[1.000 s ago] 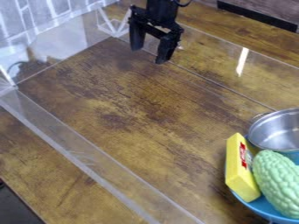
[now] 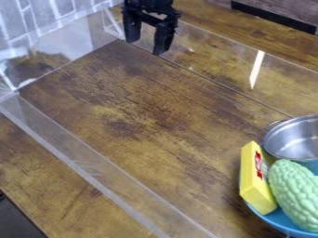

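Observation:
The dark gripper [image 2: 148, 35] hangs at the top centre of the camera view, over the back of the wooden floor inside clear low walls. Its two black fingers point down; whether they are open or shut is hard to tell at this size, and nothing clearly shows held.
At the lower right a blue bowl [image 2: 293, 224] holds a yellow box [image 2: 256, 181] and a pale green corn-like vegetable [image 2: 296, 193]. A metal pot [image 2: 297, 136] sits behind them. The middle and left of the wooden surface [image 2: 137, 121] are clear.
The gripper has risen toward the back, moving up and slightly left in the view. The objects at the right have not moved.

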